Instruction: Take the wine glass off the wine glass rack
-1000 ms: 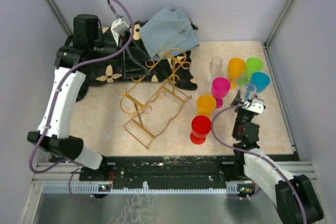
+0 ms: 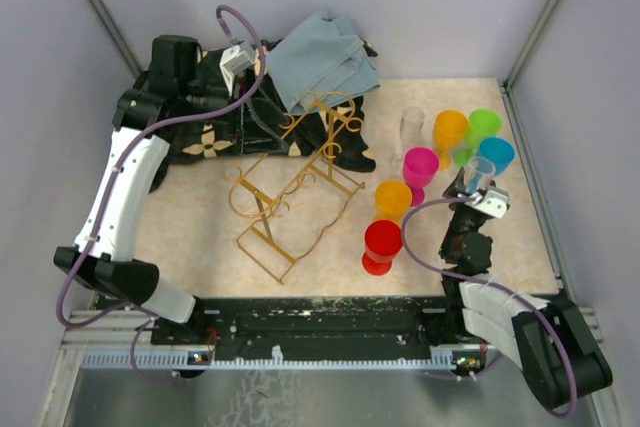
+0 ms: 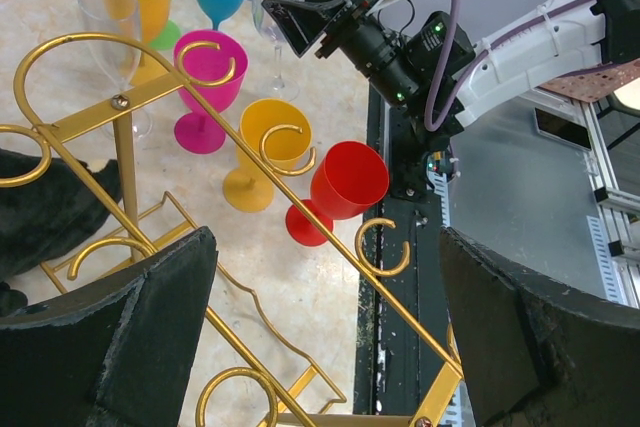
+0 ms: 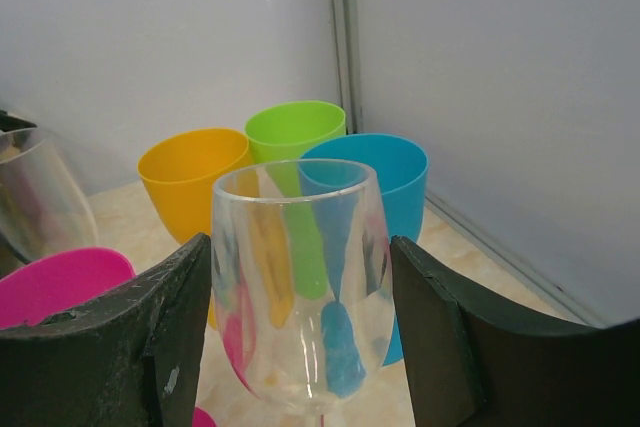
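The gold wine glass rack (image 2: 295,182) stands on the table, no glass hanging in its hooks. A clear wine glass is upright at the table's right, its foot held just above the tabletop. My right gripper has one finger (image 4: 185,292) on each side of its bowl, pressed against it. My left gripper is open over the rack, with rack wire in view between and beyond its fingers.
Beside the held glass stand blue (image 2: 497,153), green (image 2: 484,124), orange (image 2: 450,128), pink (image 2: 420,166), yellow (image 2: 392,198) and red (image 2: 382,244) goblets, plus another clear glass (image 2: 411,129). A dark patterned cloth (image 2: 205,142) and blue cloth (image 2: 320,62) lie behind the rack.
The right gripper and clear glass have shifted slightly right, toward the blue goblet. The left arm moved a little right, toward the rack.
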